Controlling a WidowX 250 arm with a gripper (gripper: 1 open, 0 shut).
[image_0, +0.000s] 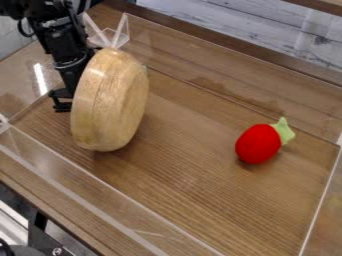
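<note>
The black robot arm (59, 38) reaches down at the upper left to a large tan oval object (110, 104), like a wooden bowl, which stands tilted on its side. The gripper is mostly hidden behind this object, so its fingers' state cannot be told. A red toy vegetable (257, 143) with a pale green top lies on the right of the wooden surface.
The wooden tray floor (201, 200) is clear in the middle and front. Its walls run along the back, the right and the lower left. A clear plastic piece stands behind the tan object near the arm.
</note>
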